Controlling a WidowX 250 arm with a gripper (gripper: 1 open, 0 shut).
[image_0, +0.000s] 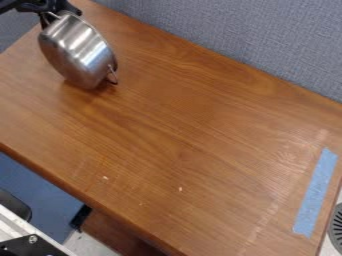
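Observation:
A shiny steel pot is tilted on its side at the upper left of the wooden table, with a small handle at its lower right. My black gripper is at the pot's upper rim, at the top left edge of the view, mostly cut off or hidden; whether its fingers are closed on the rim is unclear.
A blue tape strip lies at the table's right side, beside a round metal grille at the edge. A grey padded wall runs along the back. The middle of the table is clear.

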